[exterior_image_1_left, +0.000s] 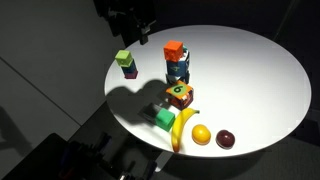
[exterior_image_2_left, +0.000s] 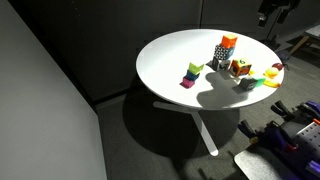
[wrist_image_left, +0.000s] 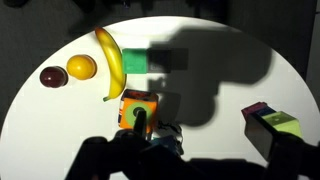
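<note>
My gripper (exterior_image_1_left: 127, 32) hangs above the far left part of the round white table. In the wrist view the gripper is open, its dark fingers spread wide at the bottom edge, and I see nothing held. A stack with a lime-green block (exterior_image_1_left: 124, 57) over darker ones stands near the table's left rim. Toward the middle rises a taller stack, an orange cube (exterior_image_1_left: 173, 50) on top of blue-patterned blocks (exterior_image_1_left: 178, 72). In front of it sits an orange patterned cube (exterior_image_1_left: 180, 95) with a green disc on its top face.
Along the near rim lie a green block (exterior_image_1_left: 165, 119), a yellow banana (exterior_image_1_left: 181, 131), an orange (exterior_image_1_left: 201, 134) and a dark red fruit (exterior_image_1_left: 225, 139). The right half of the white table (exterior_image_1_left: 262, 85) is bare. A gripper-shaped shadow crosses the tabletop.
</note>
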